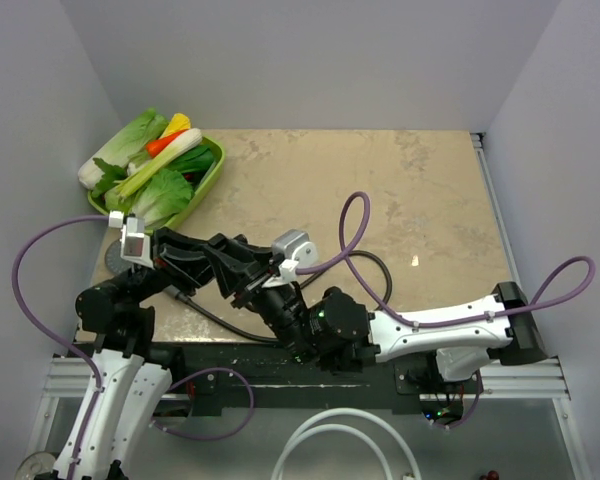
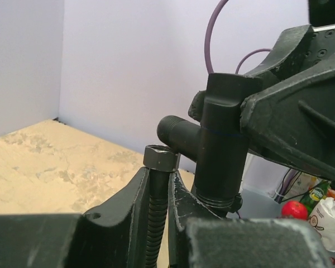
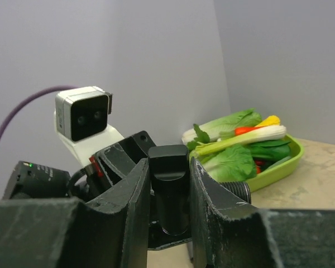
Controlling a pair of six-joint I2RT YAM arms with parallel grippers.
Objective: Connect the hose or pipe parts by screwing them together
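The two grippers meet above the counter at left centre. My left gripper is shut on the hose end, whose nut point(image 2: 161, 159) points up from the corrugated hose point(image 2: 156, 234). My right gripper holds a black fitting upright between its fingers; its threaded side outlet point(image 2: 173, 134) is just over the nut in the left wrist view, touching or very close. The dark hose point(image 1: 220, 322) loops across the counter beneath both arms.
A green basket of vegetables point(image 1: 202, 195) stands at the back left. The back and right of the beige counter point(image 1: 400, 180) are otherwise clear. White tubing point(image 1: 340, 420) lies in front, below the counter's dark edge.
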